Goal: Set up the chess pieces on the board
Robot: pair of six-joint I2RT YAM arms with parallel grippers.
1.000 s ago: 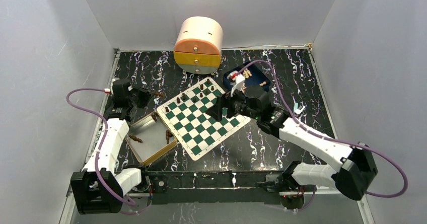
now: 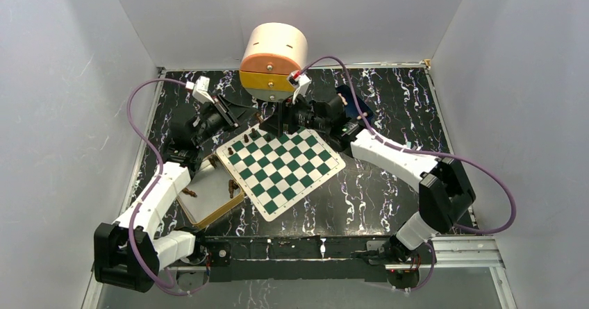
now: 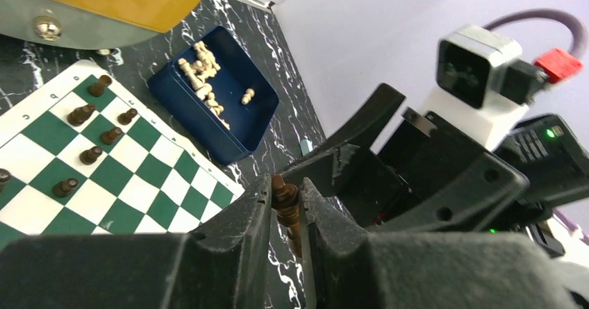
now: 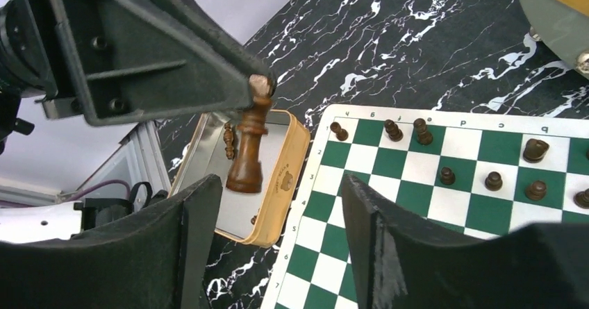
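A dark wooden chess piece is held upright by its top between the fingertips of my left gripper, raised above the far-left part of the chessboard. My right gripper faces it with fingers apart and nothing between them, just short of the piece. Several dark pieces stand on squares along the board's far side.
More dark pieces lie in the tan-rimmed box at the left. Light pieces lie in the navy box at the back right. A drawer cabinet stands behind the board.
Both arms have moved toward each other and toward the back of the table, the left one carrying the piece rightward, the right one coming left from over the board.
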